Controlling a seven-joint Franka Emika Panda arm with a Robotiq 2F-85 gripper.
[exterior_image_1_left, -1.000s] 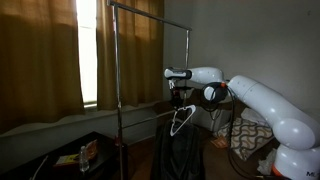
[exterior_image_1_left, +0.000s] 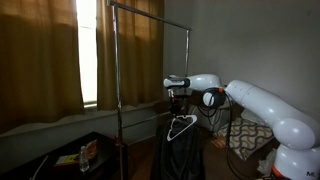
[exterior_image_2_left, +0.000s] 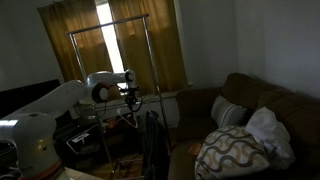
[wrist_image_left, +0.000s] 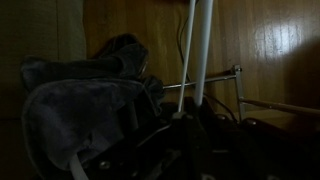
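A white hanger (exterior_image_1_left: 181, 128) hangs below my gripper (exterior_image_1_left: 178, 103), which is shut on it. In the wrist view the hanger (wrist_image_left: 201, 55) shows as pale bars running from the top edge down to the dark, poorly lit fingers. Dark cloth (exterior_image_1_left: 174, 156) lies just below and around the hanger in exterior view 1; whether the two touch, I cannot tell. From the wrist, a dark grey garment-like heap (wrist_image_left: 85, 110) fills the left side. The metal clothes rack (exterior_image_1_left: 118, 72) stands upright beside the arm, its top bar empty.
A dark table (exterior_image_1_left: 60, 160) with small items is at the lower left. A brown sofa (exterior_image_2_left: 255, 100) with cushions (exterior_image_2_left: 230, 150) stands on the right in exterior view 2. Bare wood floor (wrist_image_left: 270, 50) shows near the rack's foot.
The hanger has sunk slightly and its tilt has changed a little, with my gripper still shut on it. The rack stands where it was.
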